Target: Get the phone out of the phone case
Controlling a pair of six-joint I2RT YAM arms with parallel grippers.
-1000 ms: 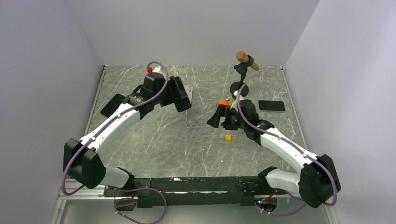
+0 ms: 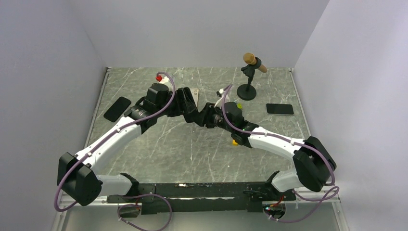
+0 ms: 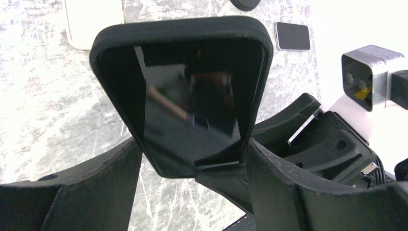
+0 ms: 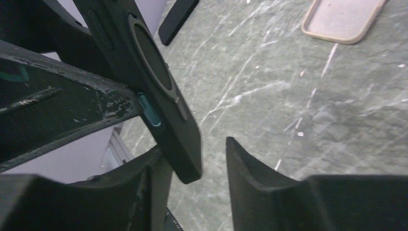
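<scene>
The black phone case (image 3: 183, 30) stands up between the fingers of my left gripper, which is shut on its sides. Inside its rim the dark glossy phone screen (image 3: 190, 103) faces the left wrist camera, with reflections on it. Seen from above, my right gripper (image 2: 202, 118) is close against the case's near end. In the right wrist view the case's side (image 4: 168, 113), with its buttons, slants down to a corner near the right gripper's left fingertip (image 4: 156, 161). Those right fingers are apart; whether one touches the case I cannot tell.
A light-coloured phone or case (image 4: 344, 19) lies behind the grippers. Another dark phone (image 2: 117, 109) lies at the left and one (image 2: 279, 109) at the right. A black stand (image 2: 247, 91) with a wooden-topped tool is at the back right. The front middle table is clear.
My right gripper has moved left and slightly up in the top view, up to the case, from well apart. The left gripper has brought the case slightly toward the front and to the right.
</scene>
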